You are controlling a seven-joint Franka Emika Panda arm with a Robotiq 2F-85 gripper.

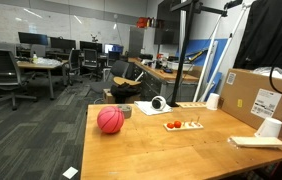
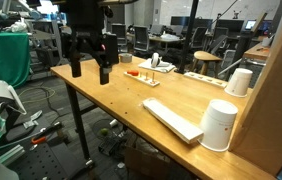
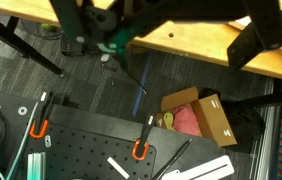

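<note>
In exterior view 2 my gripper (image 2: 91, 72) hangs above the near edge of the wooden table (image 2: 196, 92), its two dark fingers spread with nothing between them. The wrist view looks down past the table edge, with the dark fingers blurred at the top. A pink ball (image 1: 110, 119) rests at the table's left in exterior view 1. Farther back lies a white strip (image 1: 184, 126) with small red pieces on it. A long white block (image 2: 172, 119) lies near the table edge, beside an upside-down white cup (image 2: 219, 125). My gripper touches none of these.
A large cardboard box (image 1: 259, 96) stands at the table's right. A white ring-shaped item (image 1: 159, 103) sits toward the back, and another white cup (image 2: 239, 81) stands behind the near one. The middle of the tabletop is clear. Below it, a small open box (image 3: 196, 118) shows.
</note>
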